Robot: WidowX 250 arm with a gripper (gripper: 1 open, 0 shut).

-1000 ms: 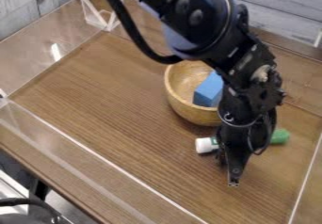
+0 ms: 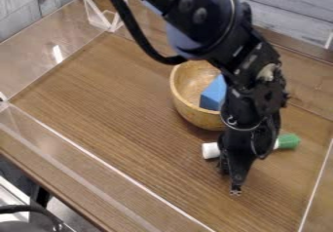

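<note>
The black gripper (image 2: 236, 174) is low over the wooden table, its fingertips down near the surface in front of a green-and-white cylindrical object (image 2: 285, 140). The middle of that object is hidden behind the gripper; the white end pokes out to the left, the green end to the right. The fingers look close together, and nothing can be made out between them. Behind the gripper, a tan bowl (image 2: 189, 79) holds a blue block (image 2: 213, 96), partly covered by the arm.
The wooden table (image 2: 92, 109) is clear across the left and front. A clear plastic edge runs along the left side, and a pale wooden wall (image 2: 293, 12) stands at the back.
The gripper has shifted very slightly; otherwise the scene looks the same.
</note>
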